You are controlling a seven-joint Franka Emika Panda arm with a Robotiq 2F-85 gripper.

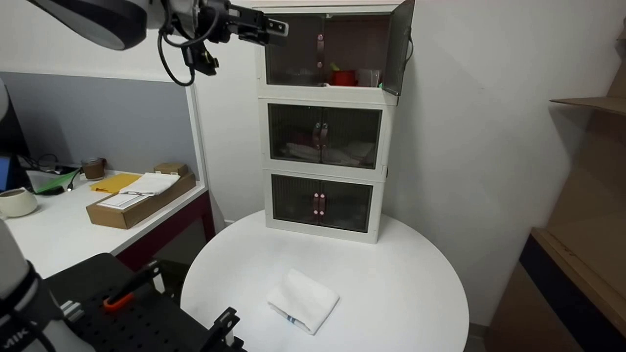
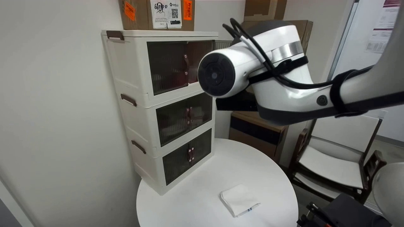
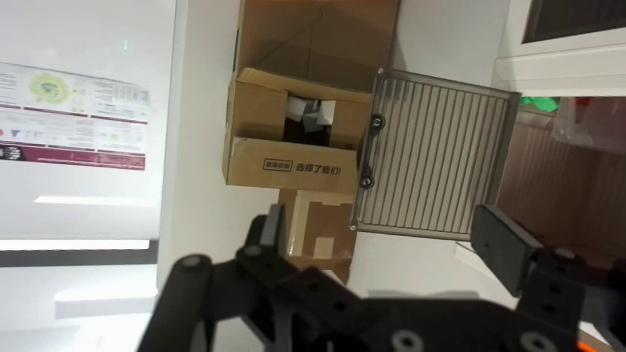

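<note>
My gripper is open, its two fingers wide apart and nothing between them. In exterior view 1 it hangs high at the left of the top cabinet (image 1: pixel 331 92). The right door (image 1: pixel 399 50) of that top compartment stands swung outward; its left door (image 1: pixel 293 50) is closed. From the wrist view, the ribbed open door (image 3: pixel 431 158) appears beyond and between my fingertips. Inside the compartment are a red container (image 1: pixel 344 78) and a clear cup (image 1: pixel 368 77). A folded white cloth (image 1: pixel 303 301) with blue marks lies on the round table.
The middle cabinet (image 1: pixel 324 136) and bottom cabinet (image 1: pixel 321 203) have closed doors. Most of the round white table (image 1: pixel 405 281) is bare. Cardboard boxes (image 3: pixel 296 164) stand past the open door. A desk (image 1: pixel 58 234) with a mug and papers is at the left.
</note>
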